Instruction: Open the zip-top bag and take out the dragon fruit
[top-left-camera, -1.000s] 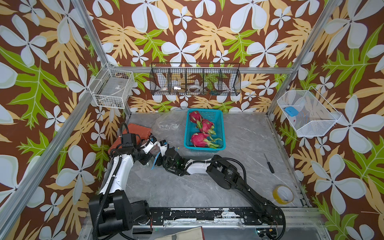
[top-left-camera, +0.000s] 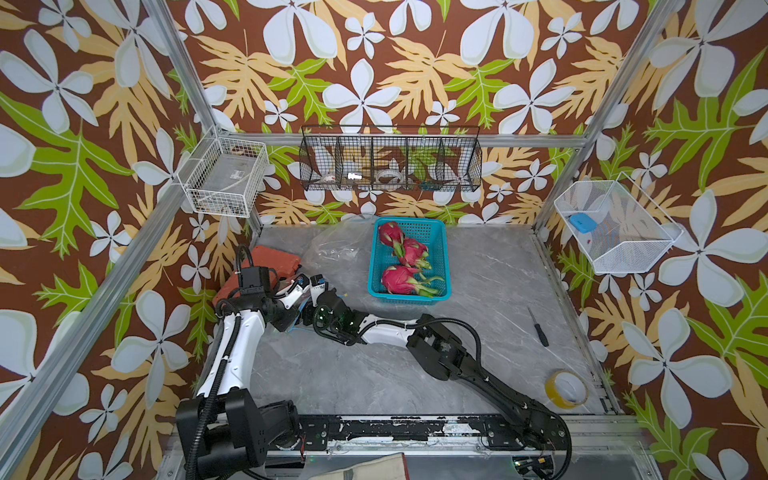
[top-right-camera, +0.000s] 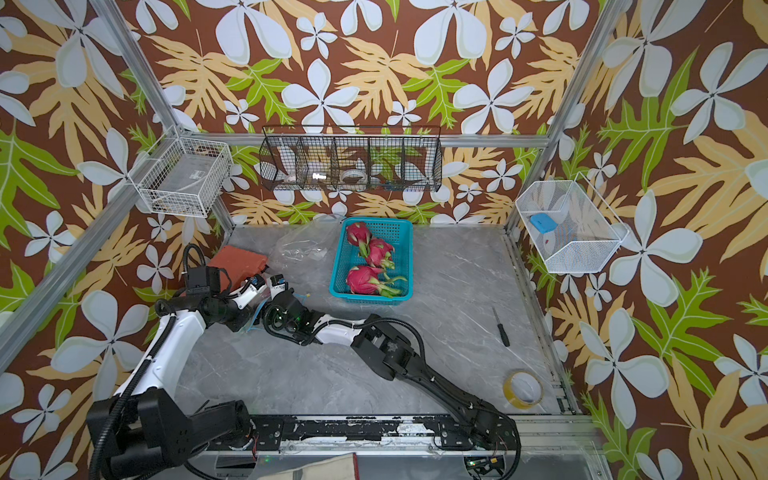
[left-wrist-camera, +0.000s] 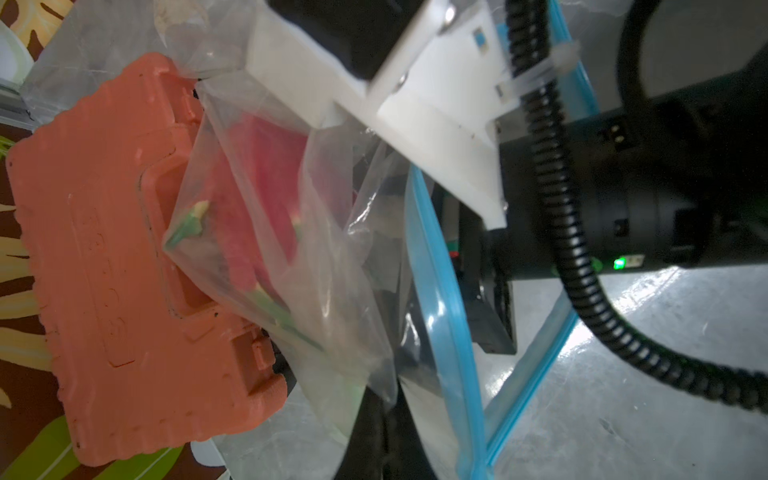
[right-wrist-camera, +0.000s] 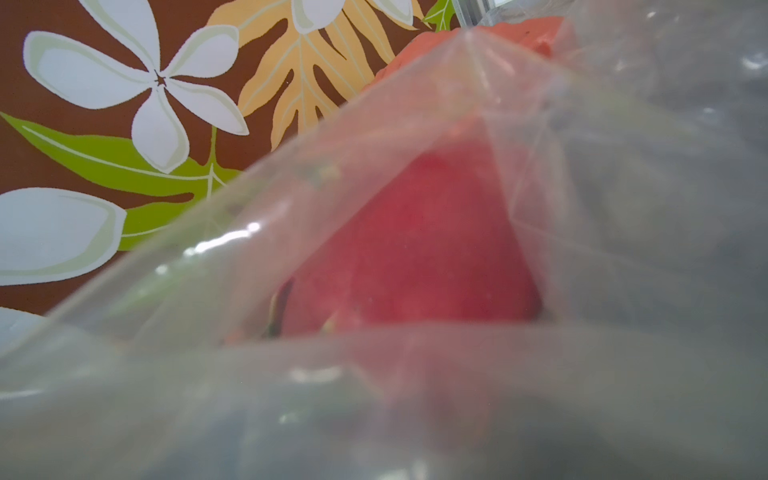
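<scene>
In the left wrist view, a red dragon fruit (left-wrist-camera: 268, 176) with green tips lies inside the clear zip top bag (left-wrist-camera: 332, 280). The bag's blue zip strips (left-wrist-camera: 436, 296) stand apart, with the end of the right arm between them. My left gripper is shut on the bag's plastic at the bottom of that view. Cloudy film fills most of the right wrist view, the dragon fruit (right-wrist-camera: 424, 240) close ahead behind it. My right gripper (top-left-camera: 307, 307) is at the bag mouth; its fingers are hidden, so their spread does not show.
An orange case (left-wrist-camera: 96, 256) lies beside the bag. A teal basket (top-left-camera: 445, 256) with 3 dragon fruits stands behind the right arm, near loose clear plastic (top-left-camera: 334, 246). A screwdriver (top-left-camera: 541, 334) and tape roll (top-left-camera: 566, 389) lie on the right, with bare table around them.
The right gripper came left, closer to the left gripper. The left arm has hardly moved; the basket stays in place.
</scene>
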